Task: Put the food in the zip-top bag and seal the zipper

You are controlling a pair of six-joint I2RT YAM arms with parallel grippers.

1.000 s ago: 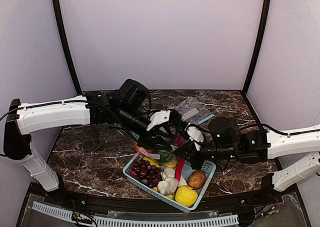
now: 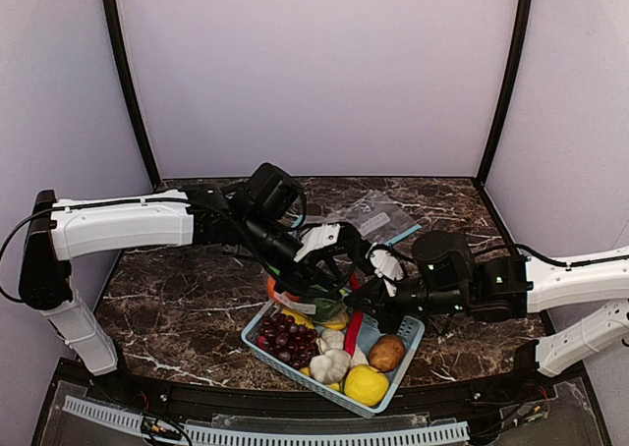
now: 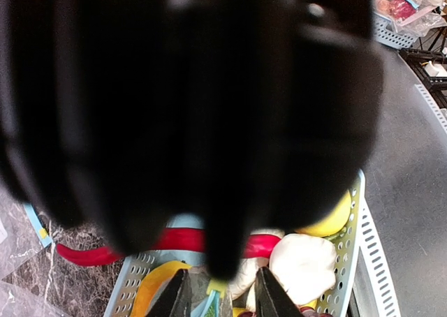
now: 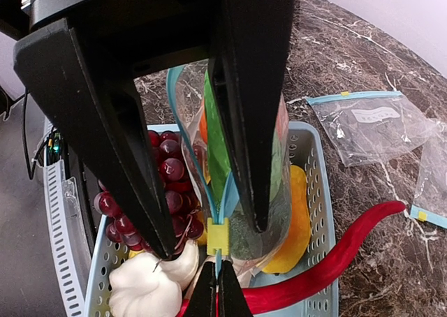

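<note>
The clear zip top bag (image 4: 278, 191) holds green and orange food and stands over the basket, its blue zip strip (image 4: 183, 125) running toward the camera in the right wrist view. A yellow slider (image 4: 218, 237) sits near the strip's end. Just beyond the slider, my right gripper is shut on that thin end of the bag. My left gripper is part open, its two fingers standing either side of the slider without visibly pinching it. In the left wrist view the dark right gripper hides much of the scene.
Below is a light blue basket (image 2: 405, 367) with grapes (image 2: 285, 340), garlic (image 2: 329, 365), a potato (image 2: 387, 353), a yellow lemon-like fruit (image 2: 366, 385) and a red chili (image 4: 349, 244) poking over its rim. Empty bags (image 4: 370, 125) lie on the marbled table behind. Both arms crowd closely together.
Over the last second my left arm has shifted slightly right and down, toward the right gripper. The right arm and basket look the same.
</note>
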